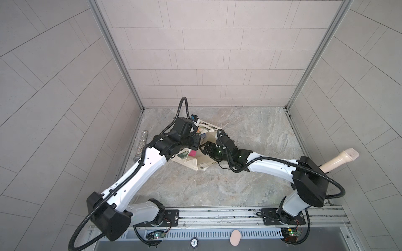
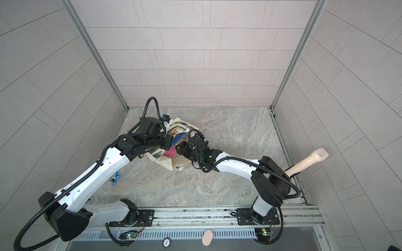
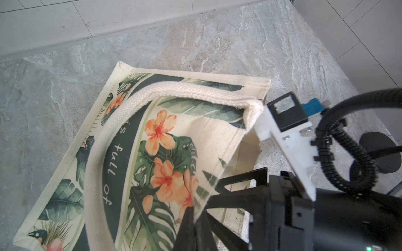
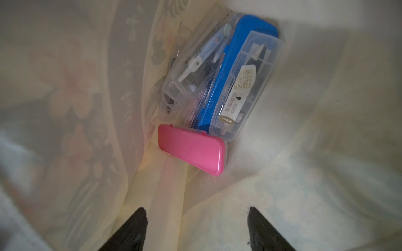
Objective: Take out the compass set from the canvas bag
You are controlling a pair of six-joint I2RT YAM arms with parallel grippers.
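Observation:
The canvas bag (image 3: 125, 188) with floral print and rope handle lies on the floor. My left gripper is shut at its flap edge; how much cloth lies between its fingers is unclear. My right gripper is open over the bag's inside, fingers apart with nothing gripped. Below it, in the right wrist view, lie a clear case with a compass (image 4: 196, 62), a blue case (image 4: 254, 21), a clear case with a white-labelled item (image 4: 247, 87) and a pink case (image 4: 190, 148).
A speckled cylinder (image 1: 141, 146) lies by the left wall. A small blue object (image 2: 115, 177) is left of the bag. The floor right and behind the bag (image 2: 242, 125) is clear.

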